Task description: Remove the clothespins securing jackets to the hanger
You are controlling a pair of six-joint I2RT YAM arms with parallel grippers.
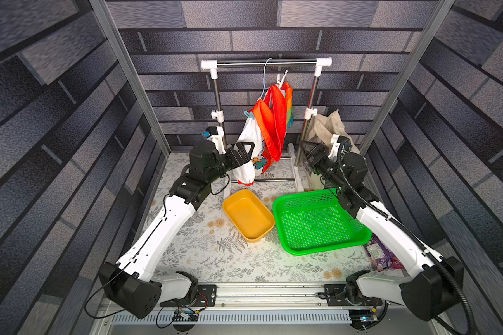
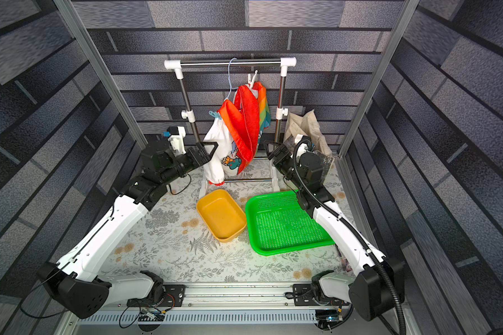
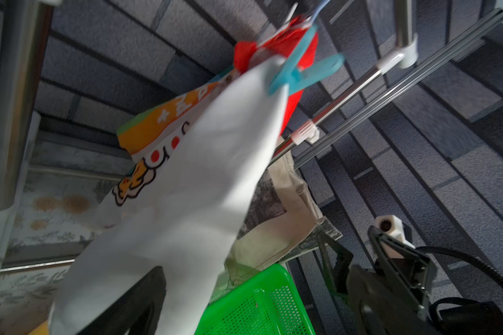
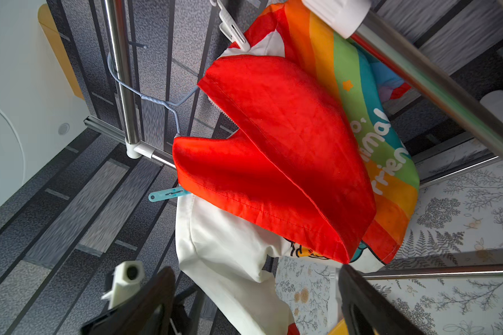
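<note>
The jacket, white with red and a rainbow stripe (image 4: 346, 83), hangs from a pale wire hanger (image 4: 145, 96) on the rack. A blue clothespin (image 3: 301, 72) grips its white left shoulder; a white clothespin (image 4: 233, 25) clips the far right shoulder near the red hood. My left gripper (image 1: 244, 153) stands open by the white sleeve (image 3: 178, 212), below the blue pin. My right gripper (image 2: 273, 151), open with nothing between its fingers, is to the right of the red cloth and lower than the white pin.
An orange tray (image 1: 248, 215) and a green basket (image 1: 318, 223), both empty, stand in front of the rack (image 1: 246, 63). Behind my right arm is a beige bag (image 1: 332, 125). The rack's right post (image 1: 311, 95) rises between jacket and bag.
</note>
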